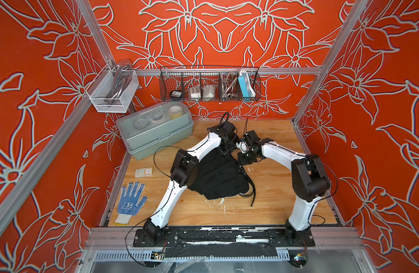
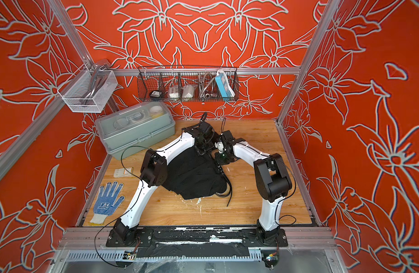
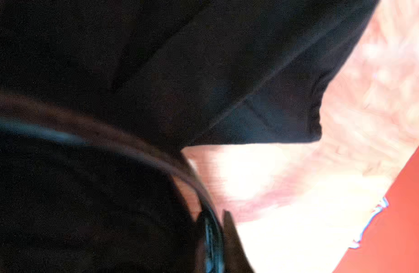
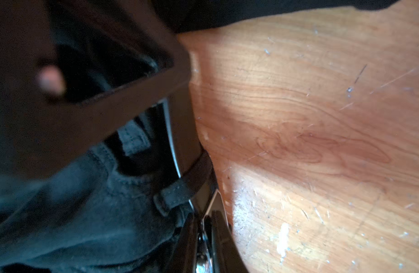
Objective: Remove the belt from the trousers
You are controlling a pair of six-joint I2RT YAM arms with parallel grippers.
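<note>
Black trousers (image 1: 217, 180) lie bunched on the middle of the table, with a dark belt (image 1: 251, 186) trailing off their right side. My left gripper is over the upper part of the trousers, a glossy dark strap of belt running down to its fingertips; whether it grips that strap is unclear. My right gripper is shut on the belt (image 4: 182, 122) at its metal buckle end, just below a fabric belt loop (image 4: 182, 186) of the trousers. The two grippers are close together.
A grey toolbox (image 1: 154, 132) stands at the back left, a small white box (image 1: 143, 172) and a dotted glove (image 1: 131, 200) in front of it. Wire baskets (image 1: 209, 91) hang on the back wall. The table's right side is mostly bare.
</note>
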